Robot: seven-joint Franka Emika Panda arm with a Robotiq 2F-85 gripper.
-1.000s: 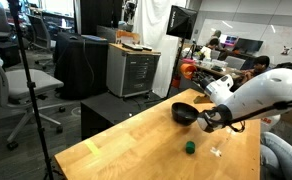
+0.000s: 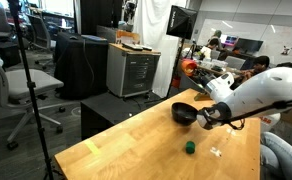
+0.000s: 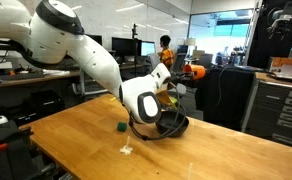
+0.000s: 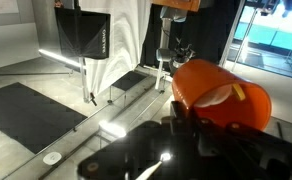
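An orange cup (image 4: 214, 85) fills the right middle of the wrist view, its open mouth turned partly toward the camera and something pale visible inside. My gripper (image 3: 180, 77) is shut on this cup, holding it high above the table. In the second exterior view the orange cup (image 3: 194, 71) lies tilted on its side at the end of the arm. Below it stands a black bowl (image 3: 173, 127), which the first exterior view also shows as a dark round bowl (image 2: 184, 113). The bowl's inside is mostly hidden.
A small green object (image 2: 190, 147) sits on the wooden table (image 2: 136, 150) near the arm. Small white bits (image 3: 126, 149) lie close by. Much of the table away from the arm is bare. A black case (image 2: 107, 116) stands beyond the table edge.
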